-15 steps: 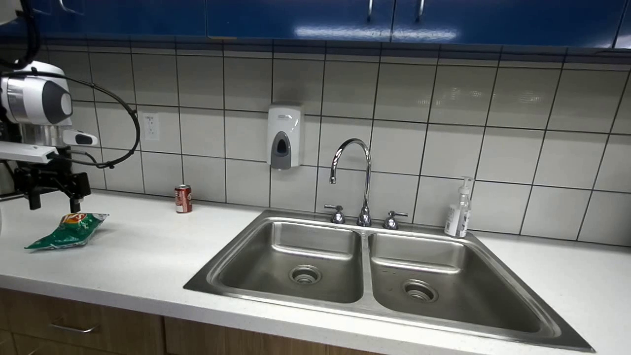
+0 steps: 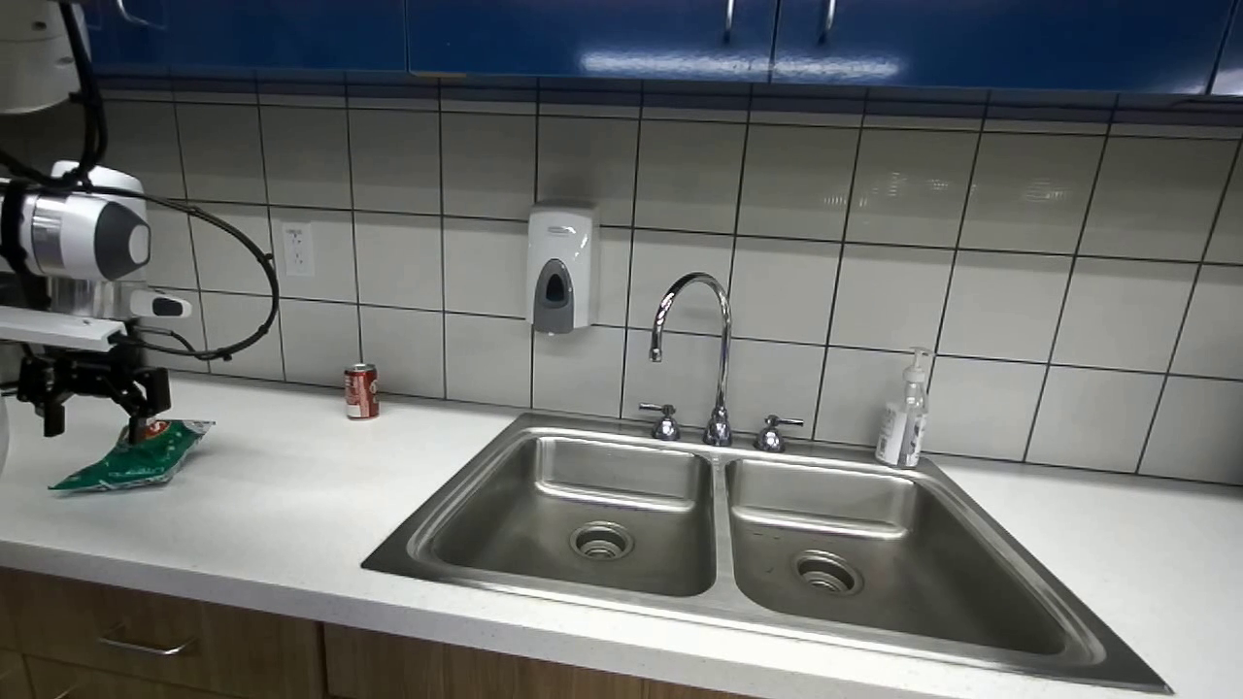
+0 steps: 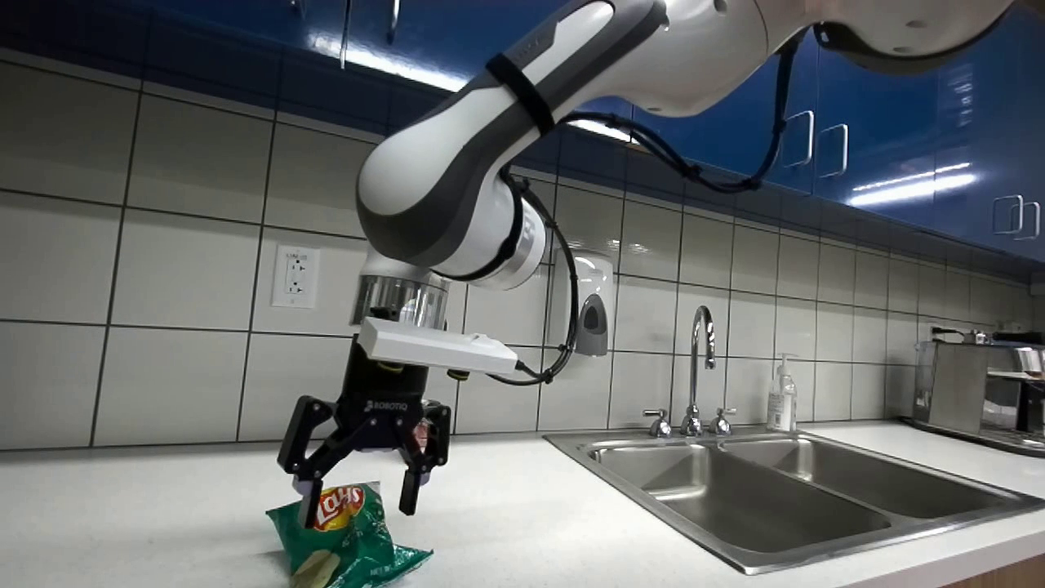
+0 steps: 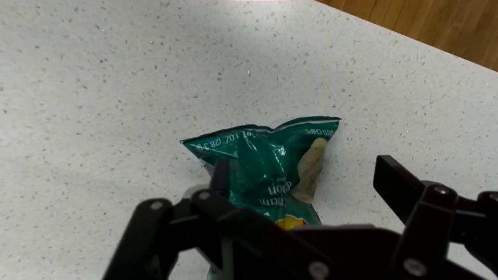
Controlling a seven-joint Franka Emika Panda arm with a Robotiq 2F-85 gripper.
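A green Lay's chip bag point(image 2: 140, 458) lies on the left stretch of the white counter. Just above it my gripper point(image 3: 359, 511) points down with its fingers spread wide. In exterior view 2, one finger point(image 3: 310, 505) overlaps the bag's logo, while the other finger point(image 3: 409, 493) is over bare counter to the right. From the wrist, the bag point(image 4: 261, 163) shows nearer the left finger point(image 4: 220, 177), with clear counter before the right finger point(image 4: 390, 182). The bag's logo end is partly hidden by the gripper there. Whether a finger touches the bag, I cannot tell.
A red soda can point(image 2: 361, 391) stands near the tiled wall, behind the gripper in exterior view 2. To the right is a double steel sink point(image 2: 722, 524) with a faucet point(image 2: 719, 361) and a soap bottle point(image 2: 904, 419). Counter around the bag is free.
In exterior view 1, my gripper has come lower and slightly to the left, so a finger now overlaps the bag. The bag and can have stayed in place.
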